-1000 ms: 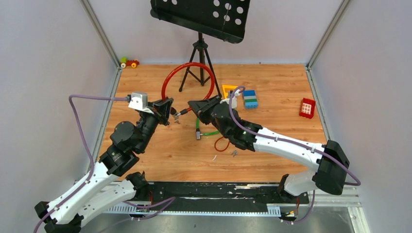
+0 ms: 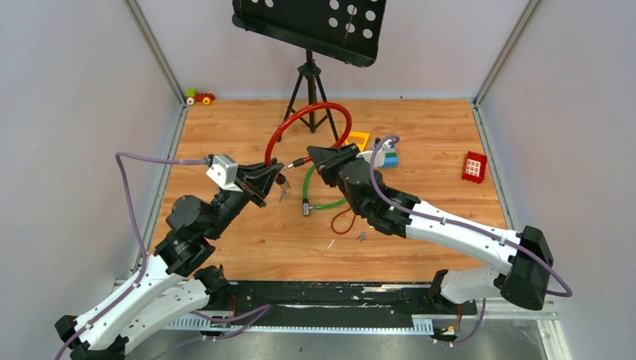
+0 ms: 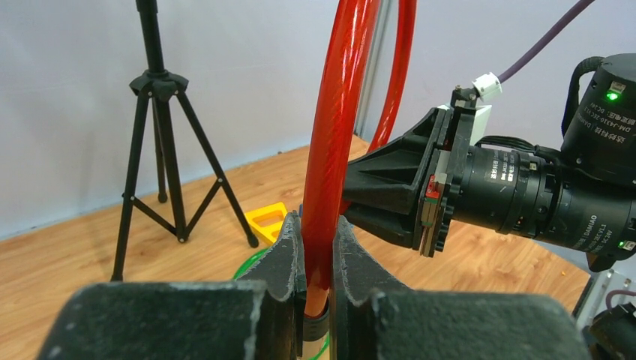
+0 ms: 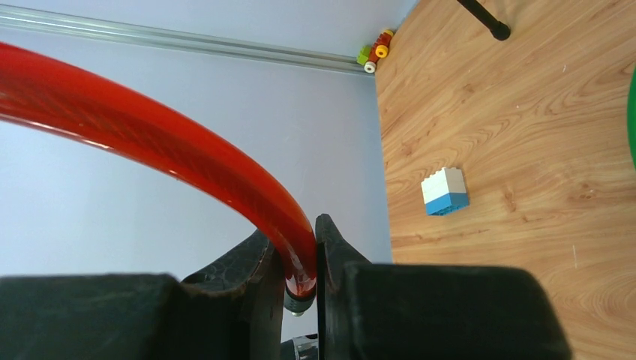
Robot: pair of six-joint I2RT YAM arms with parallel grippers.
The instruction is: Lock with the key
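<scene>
A red cable lock (image 2: 330, 106) arches in a loop between my two grippers, above the table. My left gripper (image 2: 275, 169) is shut on one end of the tube; in its wrist view the red tube (image 3: 330, 157) runs upright between the fingers, a dark collar (image 3: 316, 325) just below. Under that gripper hang a dark lock head (image 2: 282, 181) and a key (image 2: 283, 195). The other tube end is gripped by my shut right gripper (image 2: 312, 155), with a dark collar and metal tip (image 2: 292, 164) protruding toward the left. Tip and lock head appear apart.
Beneath, a green cable lock (image 2: 327, 205) and an orange-red cord (image 2: 343, 222) lie near loose keys (image 2: 362, 236). A black stand (image 2: 310, 90) rises behind, near a yellow piece (image 2: 358, 140) and blue bricks (image 2: 390, 160). The front table is mostly clear.
Both grippers have shifted right with the red lock, the right one rising slightly in the picture. The metal tip, earlier close beside the lock head, now stands to its upper right.
</scene>
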